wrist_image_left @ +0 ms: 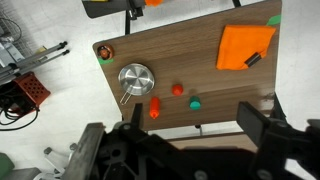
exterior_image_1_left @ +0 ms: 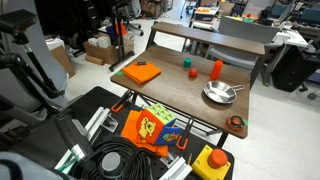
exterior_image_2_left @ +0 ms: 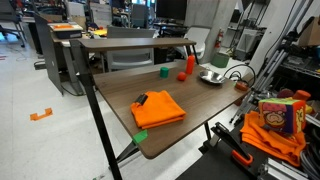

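Note:
Seen from above in the wrist view, my gripper stands open, its two dark fingers wide apart with nothing between them. It hangs well over the wooden table [wrist_image_left: 210,65]. An orange cloth [wrist_image_left: 238,45] lies flat there with a small dark item [wrist_image_left: 254,59] on it. Across from the cloth sits a silver pan [wrist_image_left: 136,77] with its handle out. Near the pan are a red bottle [wrist_image_left: 154,107], a small red round object [wrist_image_left: 177,89] and a green cup [wrist_image_left: 195,103]. The bottle is upright in exterior view 1 [exterior_image_1_left: 216,70].
A raised shelf [exterior_image_2_left: 135,43] runs along one long side of the table. A small reddish round item [exterior_image_1_left: 236,121] rests near the table's corner by the pan. Beside the table are a yellow box with a red button [exterior_image_1_left: 212,160] and a colourful soft cube [exterior_image_1_left: 148,127]. The table's middle is clear.

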